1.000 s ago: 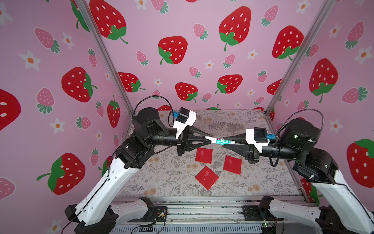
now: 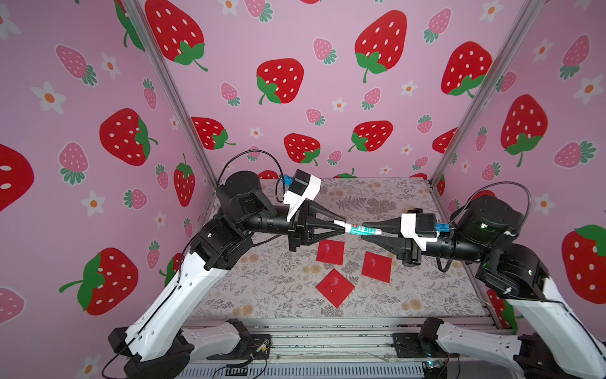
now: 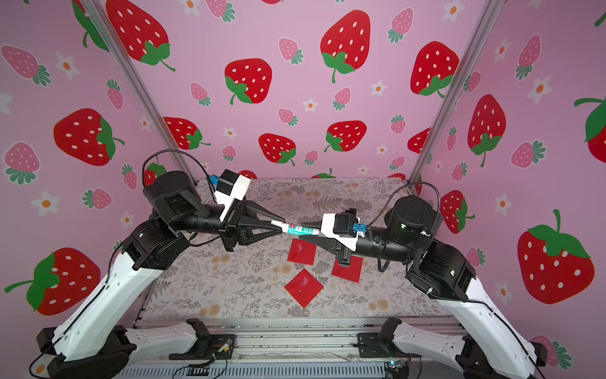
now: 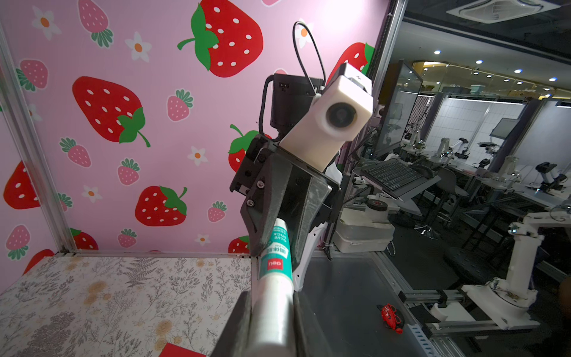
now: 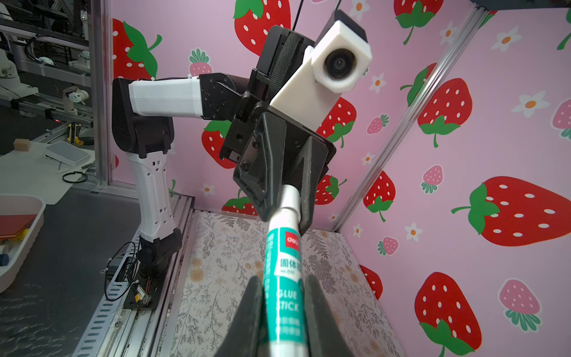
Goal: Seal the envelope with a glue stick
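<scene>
A white and teal glue stick (image 2: 361,230) is held level in the air between my two grippers, above the table. My right gripper (image 2: 371,232) is shut on its teal labelled body. At the other end, the fingers of my left gripper (image 2: 341,227) stand on both sides of the white cap (image 4: 272,321); whether they press on it cannot be made out. The cap and body (image 5: 284,267) look in line, with no clear gap. Below lie three red envelopes: one at the back left (image 2: 330,251), one at the right (image 2: 377,266) and one in front (image 2: 335,288).
The tabletop (image 2: 265,290) has a floral cover and is clear around the envelopes. Strawberry-patterned walls close in the sides and back. A metal rail (image 2: 328,325) runs along the front edge.
Both arms have shifted very slightly to the right, the right one also a little downward. The glue stick has moved a touch the same way and stays between the two grippers.
</scene>
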